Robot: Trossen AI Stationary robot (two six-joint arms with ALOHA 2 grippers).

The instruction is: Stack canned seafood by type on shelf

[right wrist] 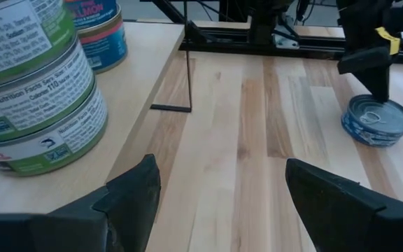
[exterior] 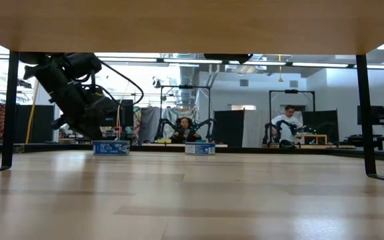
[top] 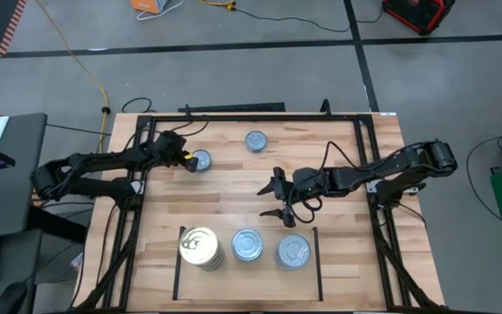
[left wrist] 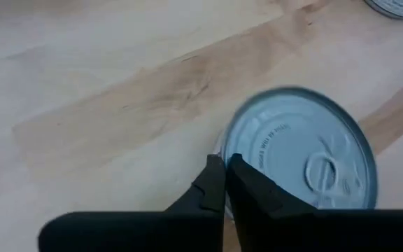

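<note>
A blue-sided can (left wrist: pixel 299 150) with a pull-tab lid lies flat on the table at the back left. My left gripper is shut, nothing between its fingers, its tips at the near rim of that lid. From the right wrist view, the left fingertips stand over the can (right wrist: pixel 376 120). Another small can (top: pixel 255 140) sits alone at the back middle. My right gripper hangs open and empty, to the right of centre above the table. On the shelf (top: pixel 268 286) stand a tall stack (top: pixel 200 247), a middle stack and a right stack of cans.
Green-labelled cans (right wrist: pixel 44 129) and salmon cans (right wrist: pixel 103 45) rise close to the left of my right gripper. A thin black shelf leg (right wrist: pixel 187 63) reaches the table. The table's middle is clear between the arms. A black frame (top: pixel 234 118) borders the back.
</note>
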